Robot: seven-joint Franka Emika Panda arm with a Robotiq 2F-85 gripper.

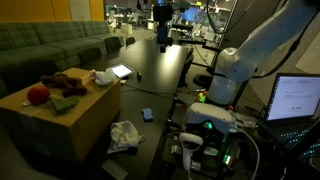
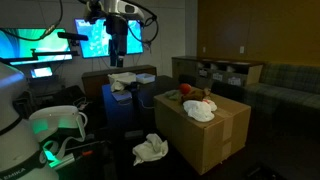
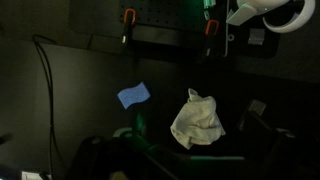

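High above the dark floor hangs my gripper (image 1: 162, 47), well clear of every object; exterior view 2 also has the gripper (image 2: 118, 52) raised at the upper left. Its dark fingers look spread apart in the wrist view, and nothing shows between them in the air. Below lies a crumpled white cloth (image 3: 197, 122), with a small blue piece (image 3: 133, 95) to its left. A large brown cardboard box (image 2: 205, 140) carries a red ball (image 2: 185, 88), a brown plush-like item (image 1: 65, 84), a green item (image 1: 62, 103) and a white cloth (image 2: 198, 111).
A laptop (image 1: 294, 105) stands at the right of exterior view 1. Orange-tipped clamps (image 3: 211, 28) sit along a perforated plate (image 3: 170, 12). A sofa (image 1: 50, 40) is in the background. Open dark table top surrounds the cloth and blue piece.
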